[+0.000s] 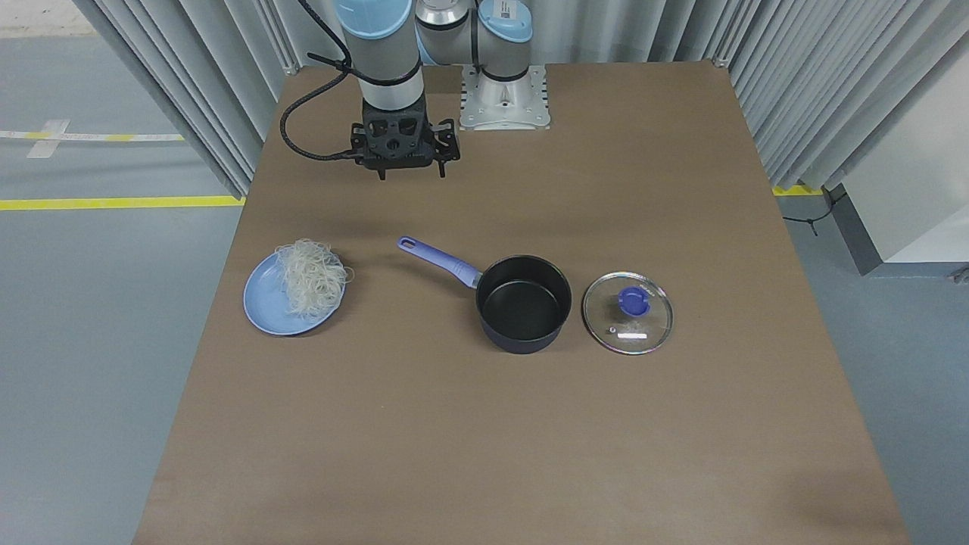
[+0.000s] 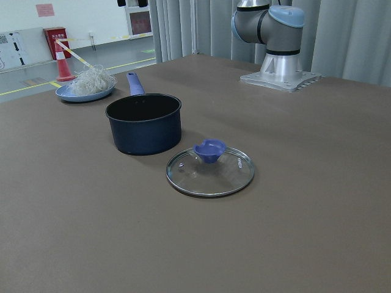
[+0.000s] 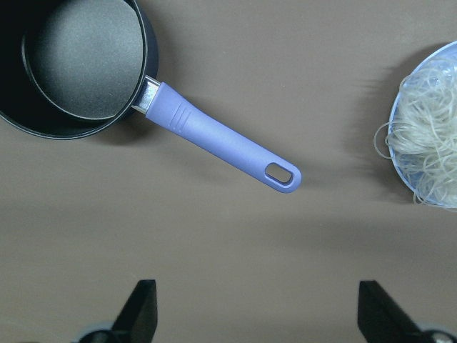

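My gripper [image 1: 411, 171] hangs open over the back left of the table, behind and above the saucepan; in the wrist view its fingers are wide apart with nothing between them. A dark saucepan [image 1: 522, 322] with a lilac handle [image 3: 214, 136] sits mid-table, handle toward back left. To its left, a pale blue plate [image 1: 265, 300] holds a tangle of white noodles [image 1: 310, 277]. To its right lies a glass lid [image 1: 609, 322] with a blue knob [image 2: 209, 149], flat on the table.
The brown table [image 1: 518, 436] is bare in front of the items and along its right side. The arm's base [image 1: 504, 113] stands at the back edge, with grey curtains behind it.
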